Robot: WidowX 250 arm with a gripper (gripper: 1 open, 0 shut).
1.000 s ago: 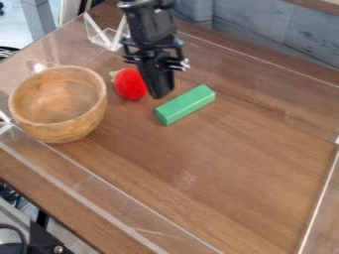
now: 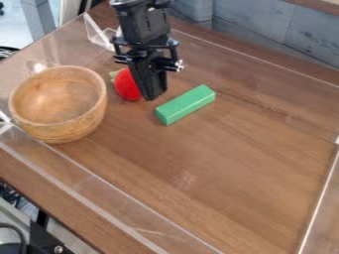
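Note:
A black gripper (image 2: 151, 81) at the end of the arm hangs over a red round object (image 2: 127, 85), just right of it and partly in front of it; whether its fingers are open or shut is unclear. A wooden bowl (image 2: 57, 106) sits to the left. A green block (image 2: 184, 105) lies to the right of the gripper.
The wooden table (image 2: 225, 179) is clear across the front and right. Clear plastic edging runs along its sides, and a grey panel wall (image 2: 252, 30) stands at the back.

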